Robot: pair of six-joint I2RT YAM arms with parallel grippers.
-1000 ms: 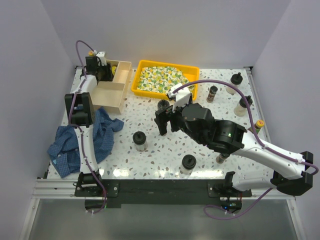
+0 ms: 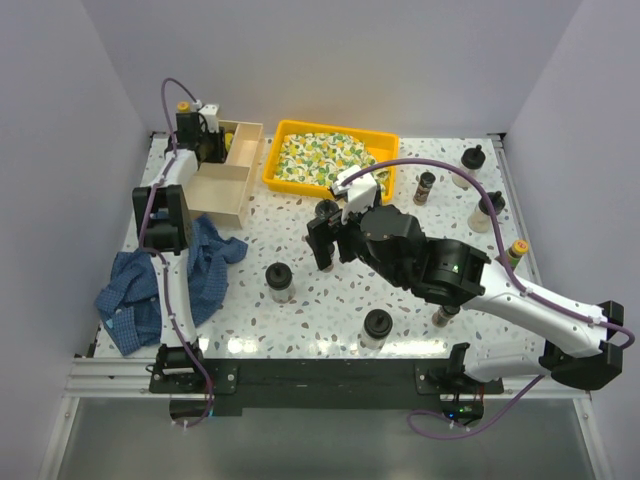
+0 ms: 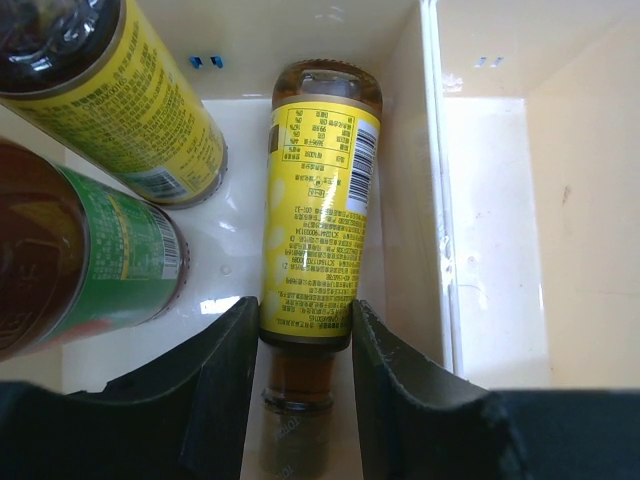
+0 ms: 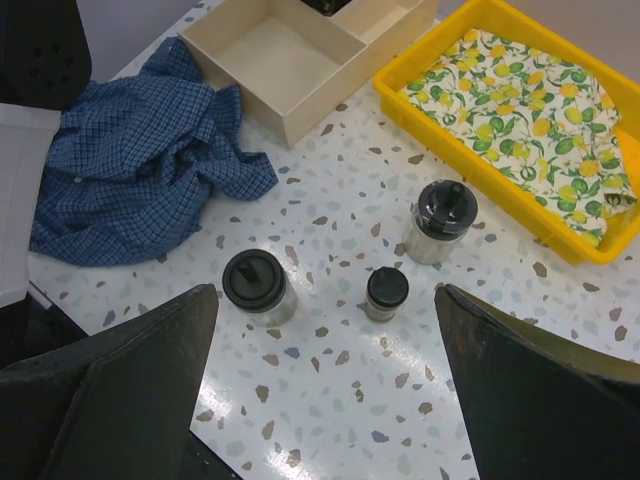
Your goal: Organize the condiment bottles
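My left gripper is shut on a yellow-labelled bottle (image 3: 312, 220) lying lengthwise in a narrow compartment of the cream organizer (image 3: 485, 200), against its divider. To its left in that compartment are another yellow-labelled bottle (image 3: 160, 120) and a green-labelled bottle (image 3: 120, 255). The neighbouring compartment on the right is empty. In the top view the left arm hides much of this. My right gripper stands open above the table's middle, nothing between its fingers; below it are black-capped jars (image 4: 255, 285) (image 2: 377, 330).
A yellow tray (image 2: 285, 185) with lemon-print cloth sits at the back centre. A blue cloth (image 2: 135, 300) lies front left. More bottles (image 2: 423, 188) stand along the right side, one yellow-capped (image 2: 516, 255). The table's centre-left has some free room.
My left arm has shifted very slightly to the right at the organizer over the last second. The right arm shows almost no movement.
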